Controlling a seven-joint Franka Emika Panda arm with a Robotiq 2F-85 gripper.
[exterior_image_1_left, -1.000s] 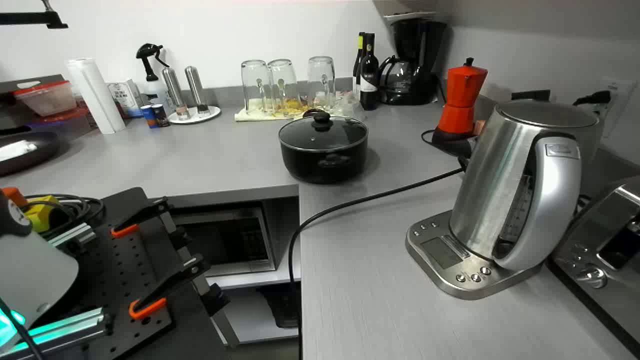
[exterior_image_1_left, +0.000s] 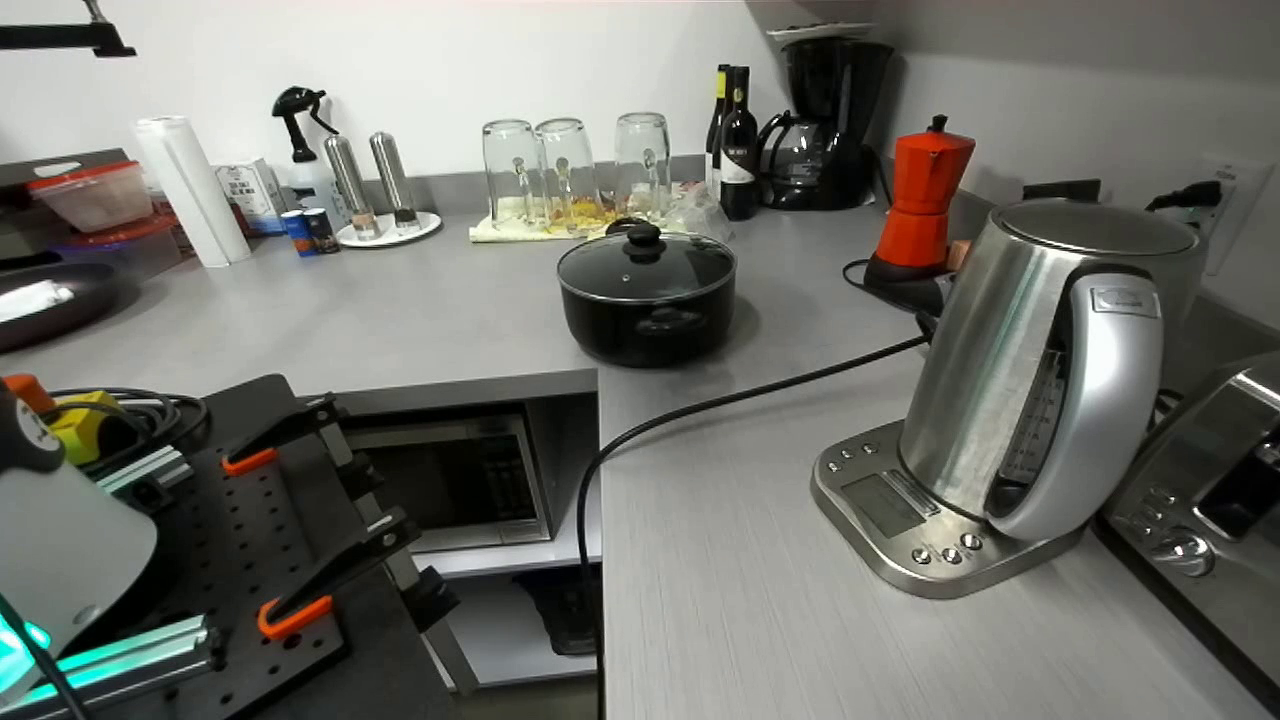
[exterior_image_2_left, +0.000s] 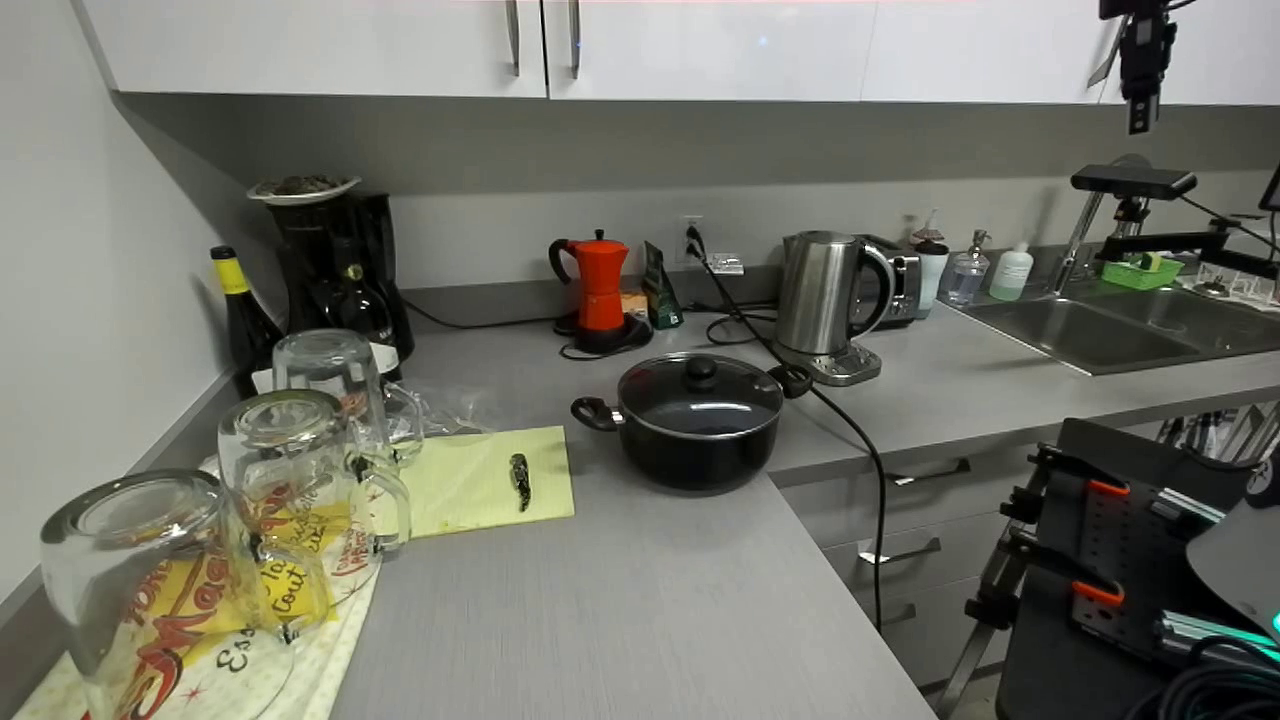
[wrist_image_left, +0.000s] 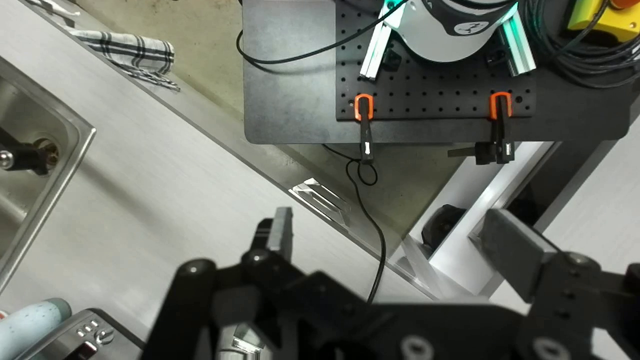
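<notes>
My gripper is open in the wrist view, its two fingers wide apart and nothing between them. It hangs high above the gap between the counter and the robot's stand. A dark part of the arm or gripper shows at the top right of exterior view 2. On the counter corner sits a black pot (exterior_image_1_left: 648, 318) with its glass lid on, well away from the gripper. A steel kettle (exterior_image_1_left: 984, 372) stands on its base (exterior_image_1_left: 888, 504). The red moka pot (exterior_image_2_left: 600, 284) is upright behind the black pot.
Upside-down glass mugs (exterior_image_2_left: 138, 576) stand on cloths along the wall. A black cable (exterior_image_1_left: 720, 402) crosses the counter and hangs over its edge. The sink (exterior_image_2_left: 1080, 330) and toaster (exterior_image_1_left: 1206, 516) lie along the counter. Bare counter surrounds the pot's front.
</notes>
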